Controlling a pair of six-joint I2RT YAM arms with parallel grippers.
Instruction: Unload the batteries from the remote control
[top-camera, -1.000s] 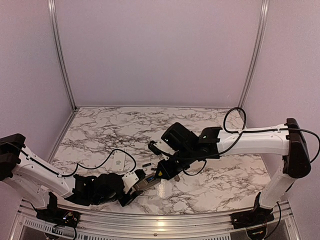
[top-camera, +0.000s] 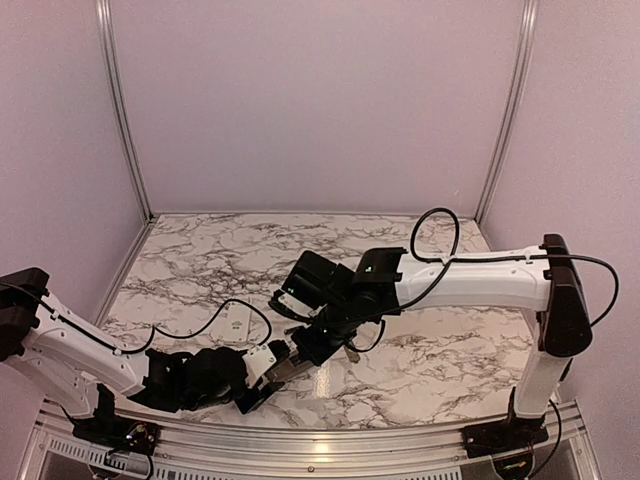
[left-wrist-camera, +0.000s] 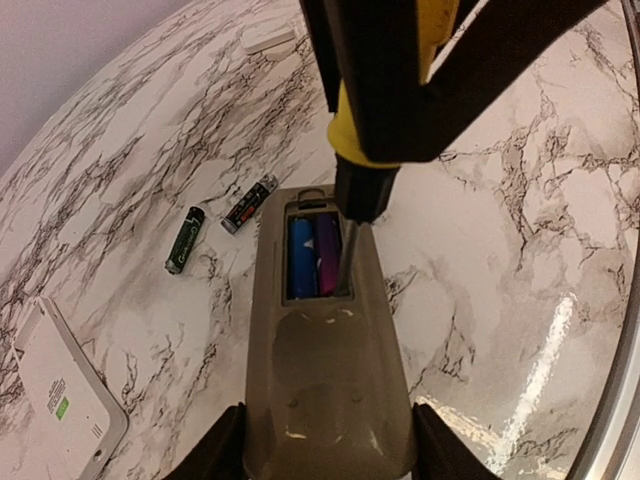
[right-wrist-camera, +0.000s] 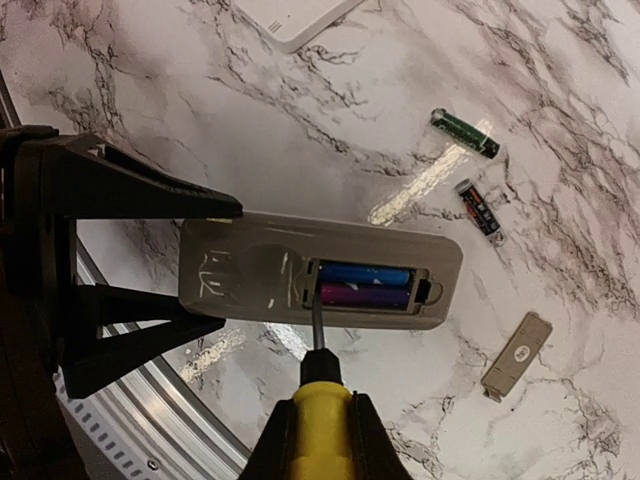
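A grey remote (left-wrist-camera: 320, 370) is clamped by my left gripper at its plain end, its battery compartment open with a blue battery (right-wrist-camera: 362, 273) and a purple battery (right-wrist-camera: 365, 295) inside. My right gripper is shut on a yellow-handled screwdriver (right-wrist-camera: 322, 410). The screwdriver's thin shaft (right-wrist-camera: 317, 330) reaches down to the compartment edge at the end of the purple battery nearer my left gripper; whether it touches the battery I cannot tell. In the top view both grippers meet at the front centre, partly hiding the remote.
A green battery (right-wrist-camera: 465, 133) and a dark battery (right-wrist-camera: 478, 210) lie loose on the marble table. The grey battery cover (right-wrist-camera: 516, 355) and a white flat object (left-wrist-camera: 65, 390) lie nearby. The table's back is clear; a metal rail (top-camera: 310, 440) runs along the front.
My right gripper and arm have moved leftwards, toward the left gripper's end of the remote. My left arm has stayed about where it was.
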